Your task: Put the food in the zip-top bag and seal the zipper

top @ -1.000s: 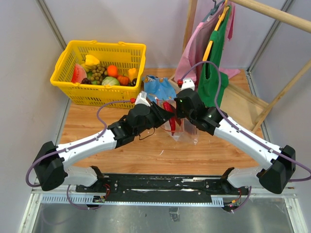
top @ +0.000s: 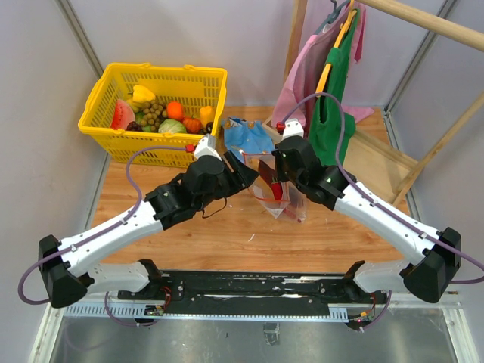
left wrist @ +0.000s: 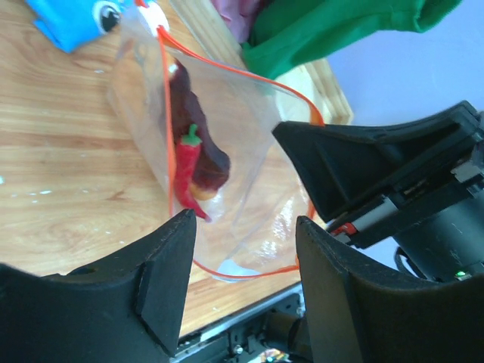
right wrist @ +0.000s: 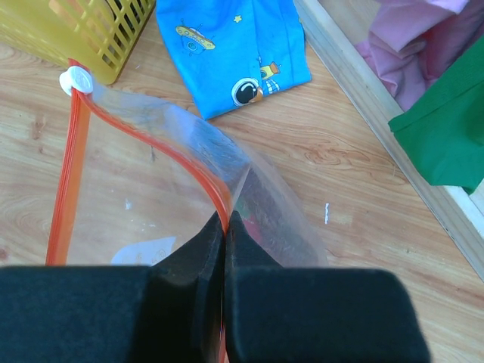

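Note:
The clear zip bag [left wrist: 249, 121] stands with its orange-rimmed mouth spread wide. Inside it lie a red chili pepper [left wrist: 186, 166] with a green stem and a dark purple, eggplant-like food [left wrist: 208, 147]. My right gripper is shut on the bag's orange rim, keeping that side raised. At the rim's far corner sits the white zipper slider [right wrist: 76, 80]. My left gripper is open, its fingers apart beside the bag's mouth with nothing held. From above, the left gripper [top: 248, 166] is just left of the bag.
A yellow basket [top: 162, 148] with assorted toy produce stands at the back left. A blue cloth [top: 248, 139] lies behind the bag. Pink and green garments hang on a wooden rack [top: 423, 162] at the right. The front table is clear.
The red chili pepper was in the left gripper at the bag's mouth; now it is down in the bag. My left gripper has opened and backed off leftward. The right arm keeps its place.

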